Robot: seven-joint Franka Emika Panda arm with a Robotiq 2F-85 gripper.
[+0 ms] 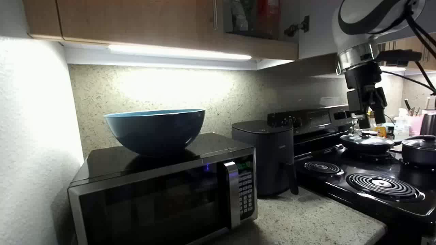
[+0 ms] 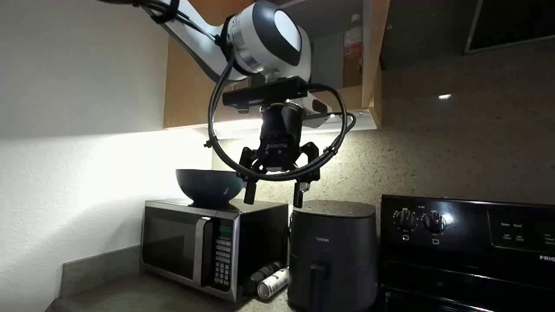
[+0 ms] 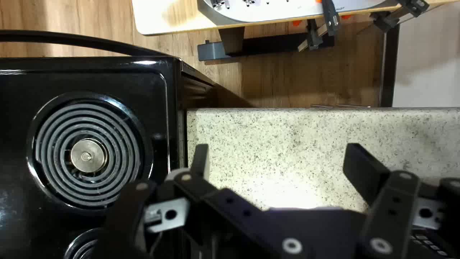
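My gripper (image 2: 274, 199) hangs pointing down, open, its two fingers wide apart with nothing between them. In the wrist view, bare speckled countertop (image 3: 276, 142) shows below the gripper. From the second exterior view it appears in front of the air fryer and microwave, above the counter. A large blue bowl (image 1: 157, 130) stands upright on the microwave (image 1: 163, 196). The dark air fryer (image 2: 333, 255) is between the microwave and the stove. An overhead cabinet (image 2: 333, 57) has its door open, with a bottle (image 2: 353, 41) inside.
A black coil stove (image 3: 86, 155) borders the counter; a lidded pan (image 1: 367, 143) and a pot (image 1: 421, 149) stand on it. A can (image 2: 273, 283) lies between microwave and air fryer. The counter's front part is clear. The open cabinet door (image 2: 375, 57) juts out near the arm.
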